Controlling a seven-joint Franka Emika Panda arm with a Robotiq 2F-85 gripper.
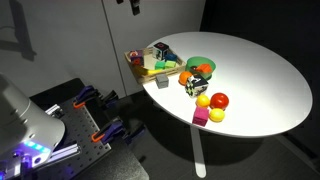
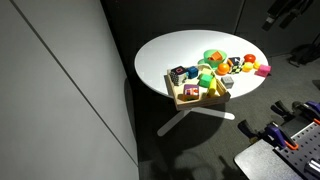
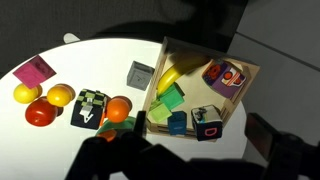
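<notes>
High above the table, my gripper stands open, its dark fingers far apart and nothing between them. Below it in the wrist view lies a shallow wooden tray. The tray holds a yellow long piece, green blocks, a blue block and picture cubes. Beside the tray sits a grey block. A checkered cube lies farther off, near an orange ball.
At the table's near side in exterior view 1 are a pink cube, a red ball and a yellow ball. A green bowl holds something orange. The table's far side is clear.
</notes>
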